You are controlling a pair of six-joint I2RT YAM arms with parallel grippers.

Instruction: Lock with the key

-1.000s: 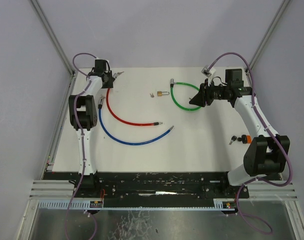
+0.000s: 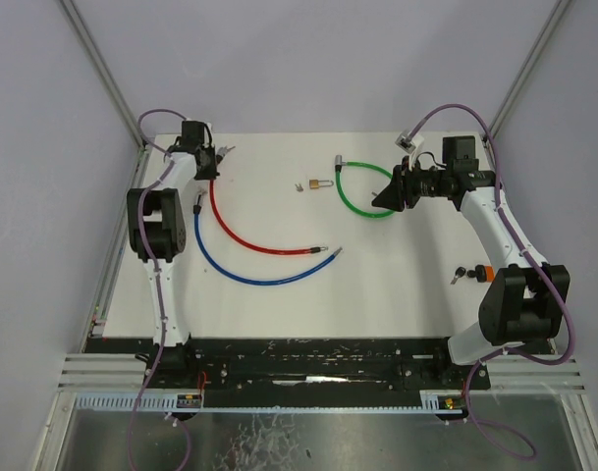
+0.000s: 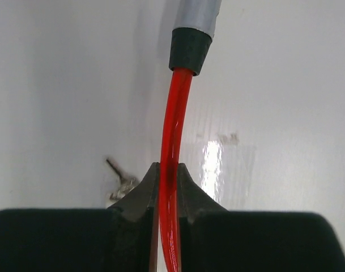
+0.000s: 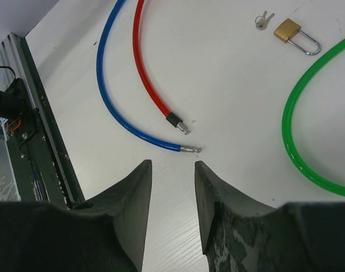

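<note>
A red cable lock (image 2: 244, 241) curves over the table, its plug end (image 4: 183, 128) lying free near the middle. My left gripper is shut on the red cable, just below its black collar and silver lock head (image 3: 196, 14). The keys (image 4: 264, 21) lie beside a brass padlock (image 4: 288, 30) at the table's far middle. Above the right part of the table my right gripper stands open, nothing between its fingers. In the left wrist view a small blurred metal piece (image 3: 124, 184) shows behind the left fingers.
A blue cable lock (image 2: 264, 283) runs outside the red one. The green cable lock (image 2: 350, 201) loops under the right gripper. Small dark and orange items (image 2: 483, 274) sit at the right edge by the right arm. The table's front middle is clear.
The left arm has shifted slightly left. The cable's free end has moved a little right and toward the front. The right gripper stays open.
</note>
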